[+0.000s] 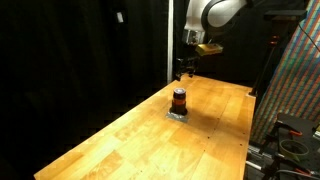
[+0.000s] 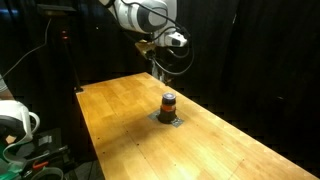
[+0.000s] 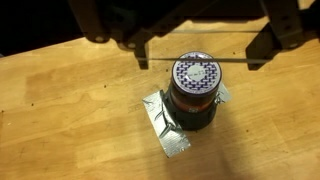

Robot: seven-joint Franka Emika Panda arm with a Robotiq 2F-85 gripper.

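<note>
A dark cylindrical can (image 1: pixel 179 101) with an orange-red band stands upright on the wooden table. Seen from above in the wrist view, the can (image 3: pixel 195 84) has a round lid with a purple-and-white checkered pattern. It rests on a dark base with silver tape (image 3: pixel 166 126) stuck to the table at its sides. My gripper is open, its fingers wide apart with a thin cord or strip stretched between them. In the second exterior view the gripper (image 2: pixel 160 74) hangs above the table, beyond the can (image 2: pixel 168 103) and apart from it.
The wooden table (image 1: pixel 130 143) is bare around the can, with a long free stretch toward the near left. Black curtains (image 1: pixel 75 70) hang behind it. A dark stool or stand (image 1: pixel 293 147) with cables is beside the table at the right.
</note>
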